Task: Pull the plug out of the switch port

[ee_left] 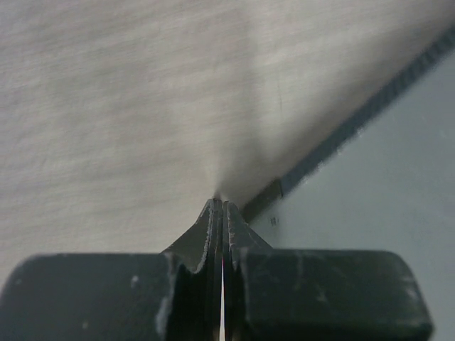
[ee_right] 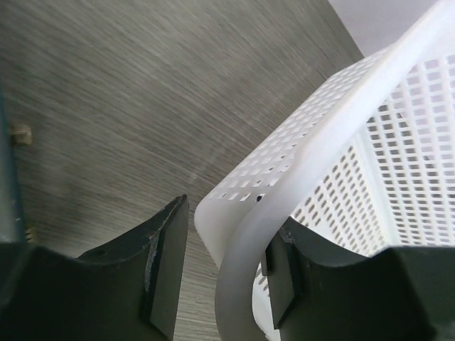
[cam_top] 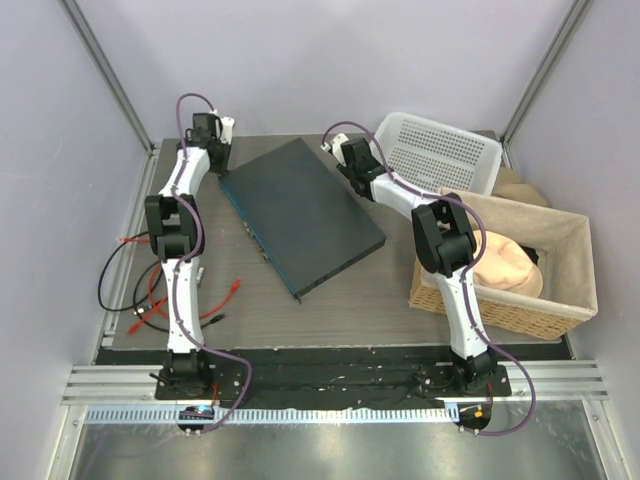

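Observation:
The dark switch [cam_top: 300, 220] lies tilted on the table, its port edge toward the left; no plug can be made out in it. My left gripper [cam_top: 220, 160] is at the switch's back-left corner; in the left wrist view it is shut [ee_left: 220, 213], nothing visible between its fingers, beside a blurred edge. My right gripper [cam_top: 348, 165] is past the switch's right edge at the white plastic basket [cam_top: 440, 150]. In the right wrist view it is part open [ee_right: 233, 217], with the basket rim [ee_right: 334, 121] running between or just over its fingers.
A wicker basket [cam_top: 520, 310] with tan cloth stands on the right. Loose red and black cables [cam_top: 225, 298] lie at the front left. Bare table [cam_top: 250, 320] shows in front of the switch.

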